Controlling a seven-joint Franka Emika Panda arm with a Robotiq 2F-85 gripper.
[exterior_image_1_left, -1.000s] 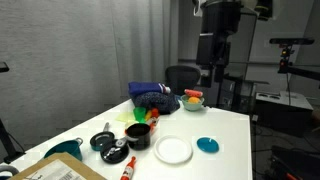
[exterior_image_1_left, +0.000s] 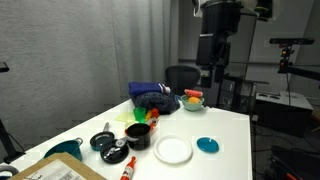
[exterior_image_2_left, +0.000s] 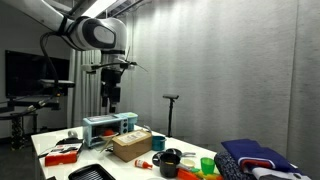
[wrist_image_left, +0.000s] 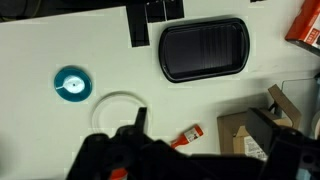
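Note:
My gripper stands open high above the white table, its dark fingers wide apart at the bottom of the wrist view with nothing held. Below it in that view lie a black rectangular tray (wrist_image_left: 204, 50), a white plate (wrist_image_left: 112, 110), a small blue dish (wrist_image_left: 72, 84) and a red-capped bottle (wrist_image_left: 188, 135). An open cardboard box (wrist_image_left: 240, 135) is partly covered by the right finger. From exterior view 1, the gripper (exterior_image_1_left: 212, 76) hangs over the table on the near side of the white plate (exterior_image_1_left: 173, 150), touching nothing.
A black pot (exterior_image_1_left: 138, 136), a pan (exterior_image_1_left: 103, 140) and a teal bowl (exterior_image_1_left: 64, 148) stand on the left of the table. Folded cloths (exterior_image_2_left: 255, 155) lie at one end. In exterior view 2, a light-blue toaster oven (exterior_image_2_left: 100, 128) stands behind the cardboard box (exterior_image_2_left: 132, 145).

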